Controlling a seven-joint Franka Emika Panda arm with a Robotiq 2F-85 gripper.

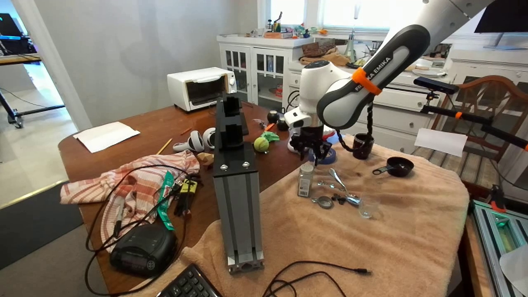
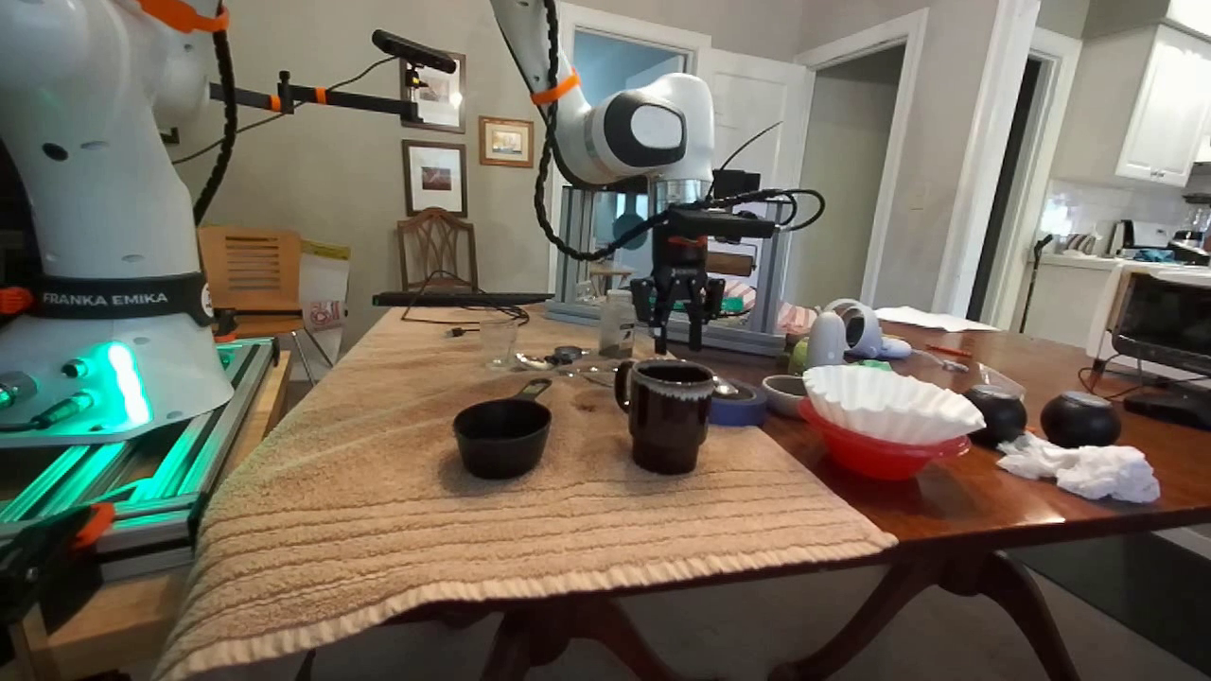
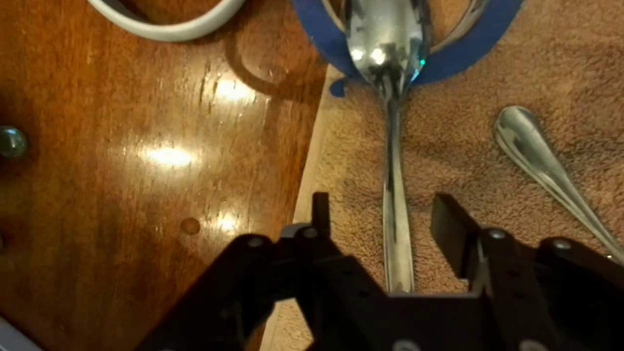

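In the wrist view, a silver spoon (image 3: 395,175) rests with its bowl over a roll of blue tape (image 3: 459,61) and its handle on the tan towel (image 3: 462,152). The handle runs down between the spread fingers of my gripper, which is open and holds nothing. Exterior view 1 has the gripper (image 1: 312,153) above the tape roll (image 1: 326,156), just behind a clear jar (image 1: 305,180). From the opposite side, the gripper (image 2: 677,335) appears behind the dark mug (image 2: 670,418). A second utensil (image 3: 555,175) lies on the towel to the right.
A black measuring cup (image 2: 501,437) stands beside the mug. White paper filters (image 2: 891,403) sit in a red bowl (image 2: 863,448). A clear glass (image 1: 367,207) is on the towel near small loose parts. The tall metal frame (image 1: 240,213) rises at the table's middle.
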